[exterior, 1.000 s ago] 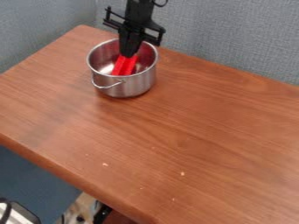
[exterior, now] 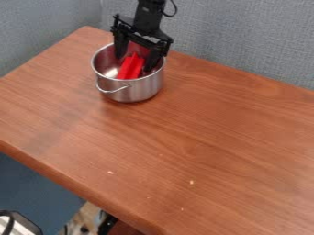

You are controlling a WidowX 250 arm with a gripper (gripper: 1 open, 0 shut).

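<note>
A steel pot [exterior: 125, 88] with a wire handle sits at the back left of the wooden table. A red object [exterior: 128, 67] lies inside it. My black gripper [exterior: 138, 53] reaches down into the pot from above, its fingers open around or over the red object; the fingertips are partly hidden by the pot and the object.
The wooden table [exterior: 208, 156] is clear to the right and front. Grey padded walls stand behind and at the left. Some clutter lies below the table at the lower left.
My gripper has shifted and is now lower over the pot, down around the red object. The pot looks unmoved.
</note>
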